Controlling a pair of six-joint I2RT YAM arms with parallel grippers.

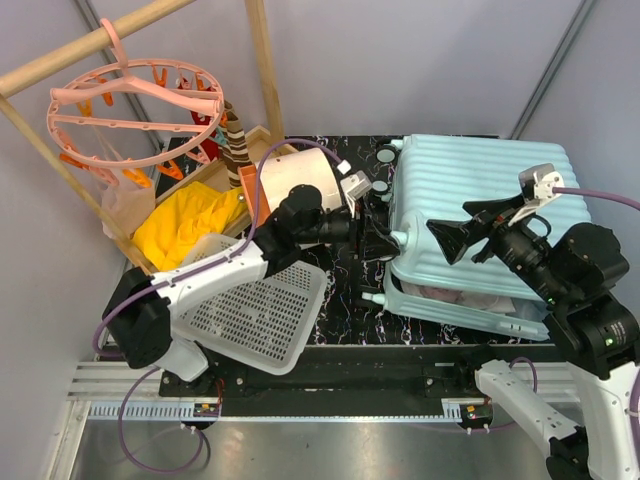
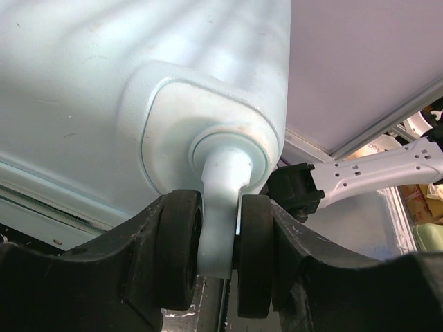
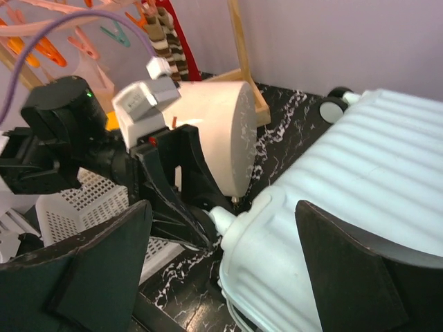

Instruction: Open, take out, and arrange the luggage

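Note:
The light-blue suitcase [image 1: 490,200] lies on the black marble counter at the right, its lid slightly raised over its base, with pale contents showing in the gap. My left gripper is shut on the wheel strut [image 2: 228,169] at the lid's near-left corner. My right gripper [image 1: 475,220] stands open over the lid's middle, nothing between its fingers; in the right wrist view its fingers frame the lid.
A white perforated basket [image 1: 250,320] lies at the front left. A wooden rack holds a yellow cloth [image 1: 185,225] and hanging pink clip ring [image 1: 135,150]. A white cylindrical object [image 1: 300,175] stands beside it.

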